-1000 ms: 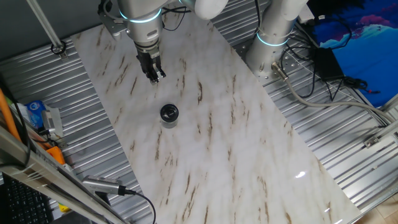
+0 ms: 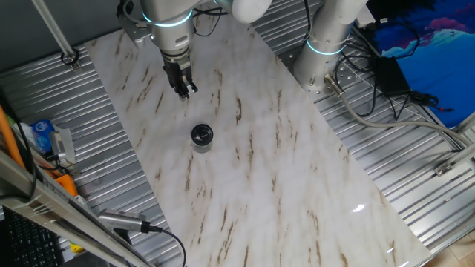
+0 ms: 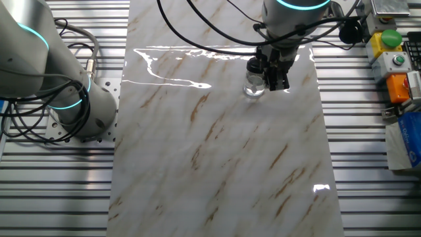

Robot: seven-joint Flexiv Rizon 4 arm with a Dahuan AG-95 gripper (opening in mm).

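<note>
A small clear jar with a black lid [image 2: 201,135] stands upright on the marble-patterned board. From the other side, its clear body [image 3: 254,87] shows, while the arm partly covers its top. My gripper [image 2: 188,94] hangs pointing down, apart from the jar and farther up the picture in exterior view 1. In exterior view 2 the dark gripper [image 3: 279,87] appears just right of the jar and overlaps its lid. No object shows at the fingertips, but how far the fingers stand apart is too small to make out.
The board [image 2: 297,200] is bare apart from the jar. The base of my arm [image 2: 323,52] rises at the board's edge, with cables around it. A grey cylindrical device [image 2: 122,221], button boxes [image 3: 396,59] and a blue pack [image 3: 412,135] lie off the board.
</note>
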